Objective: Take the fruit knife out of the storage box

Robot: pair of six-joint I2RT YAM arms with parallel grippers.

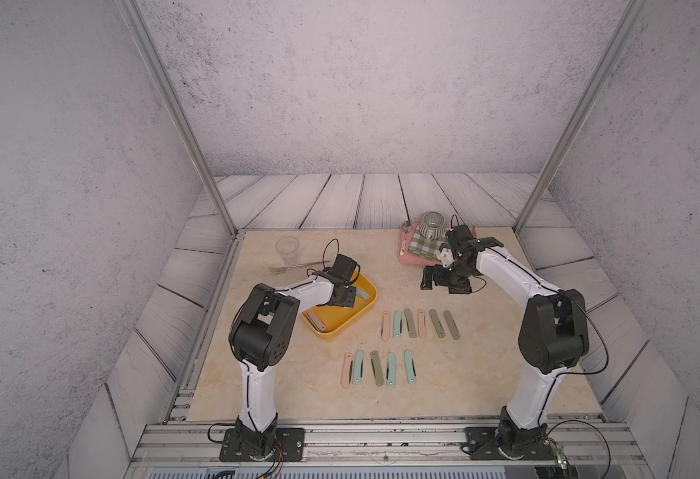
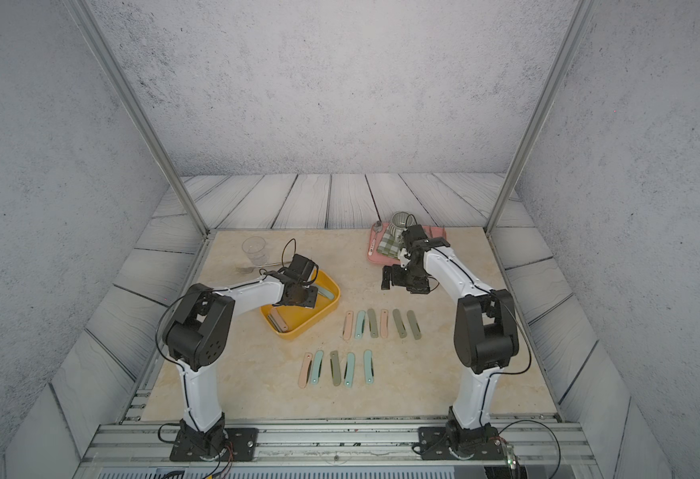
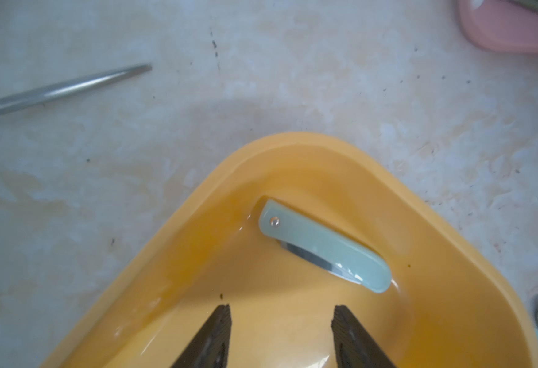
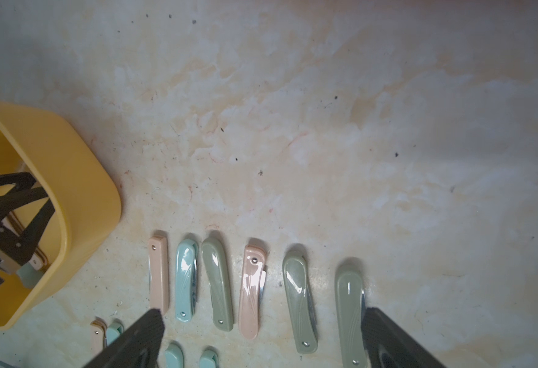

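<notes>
A mint folding fruit knife (image 3: pixel 327 245) lies against the far inner wall of the yellow storage box (image 3: pixel 465 270), its blade edge showing below the handle. My left gripper is over the box's interior, on the near side of that knife, fingers apart and nothing between them. At the box's near left end rests a pink knife (image 1: pixel 315 320); whether others lie there is hard to tell. Well to the right of the box, above bare table, my right gripper stands open and empty.
Two rows of several folded knives (image 1: pixel 409 323) lie right and front of the box. Behind it are a clear cup (image 1: pixel 287 249) and a fork (image 1: pixel 286 268). A pink tray (image 1: pixel 405 257) with cloth and ribbed cup stands back right.
</notes>
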